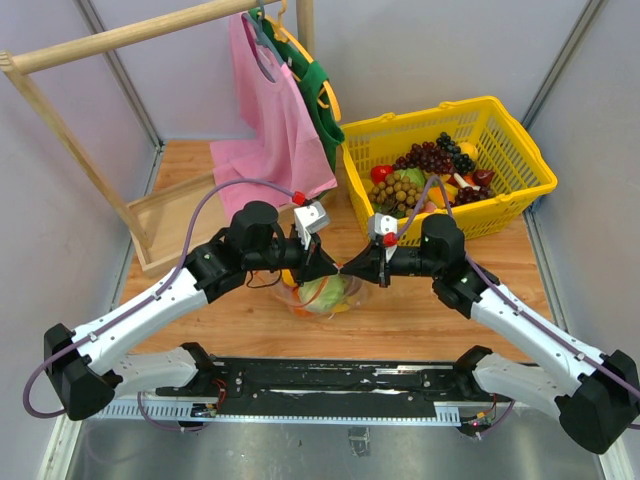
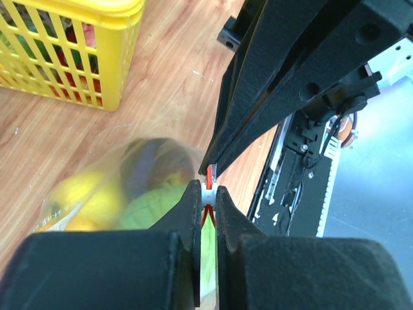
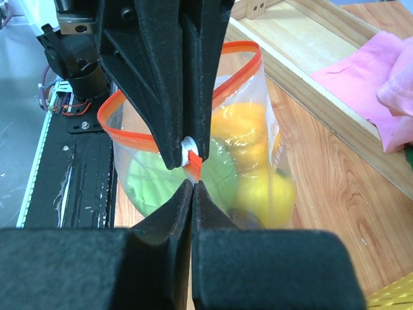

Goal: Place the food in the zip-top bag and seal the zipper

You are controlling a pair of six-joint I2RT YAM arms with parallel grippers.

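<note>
The clear zip top bag [image 1: 330,298] with an orange zipper stands on the wooden table, its mouth gaping in the right wrist view. Inside are a green food item [image 3: 216,168], a yellow one [image 3: 264,197] and an orange one [image 3: 239,129]. My left gripper is shut on the white zipper slider [image 2: 208,194], at one end of the orange strip. Tip to tip with it, my right gripper is closed where the strip's orange end [image 3: 194,166] meets its fingertips. The fingers hide how much of that end is gripped.
A yellow basket [image 1: 455,215] of fruit stands behind the right arm. Pink cloth [image 1: 275,120] hangs from a wooden rack above a wooden tray [image 1: 165,220] at the back left. Bare table [image 1: 480,290] shows right of the grippers.
</note>
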